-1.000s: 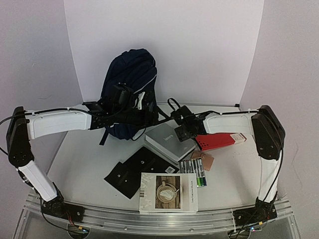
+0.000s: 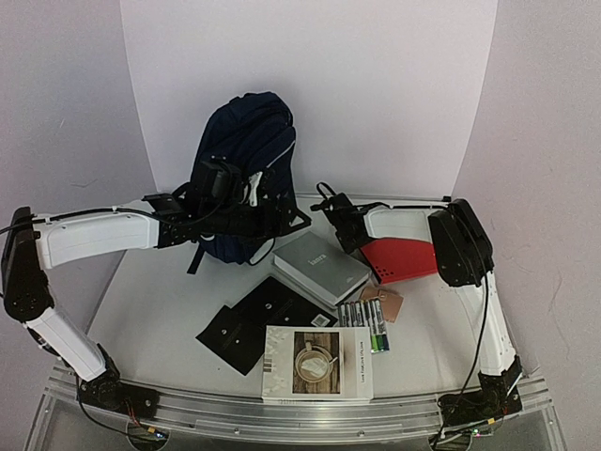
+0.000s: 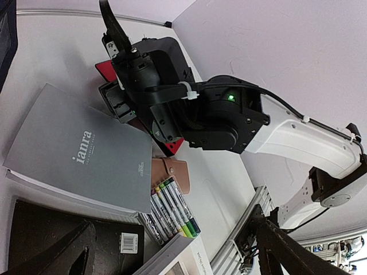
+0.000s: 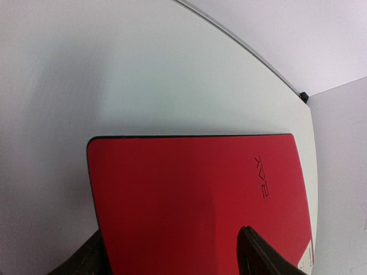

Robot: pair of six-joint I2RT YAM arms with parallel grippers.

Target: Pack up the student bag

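The dark blue backpack (image 2: 248, 132) stands upright at the back left. In front of it my left gripper (image 2: 299, 222) is open, its fingertips spread in the left wrist view with nothing between them. A flat red case (image 4: 189, 189) marked "RAY" lies on the table at the right. My right gripper is open over its near-left part, one finger close to the left edge, the other over the red face; whether either touches it I cannot tell. A thick grey book (image 2: 317, 263) lies left of the case. Black folders (image 2: 249, 329) lie nearer.
At the front edge lies a white book with a coffee-cup cover (image 2: 282, 366). Several markers (image 3: 172, 206) and a small tan pouch (image 3: 179, 171) lie between the grey book and the front right. The front-right table is clear.
My right gripper has shifted slightly toward the back, away from over the grey book, and its elbow has swung left. My left gripper has drawn back a little leftward. The objects look unmoved.
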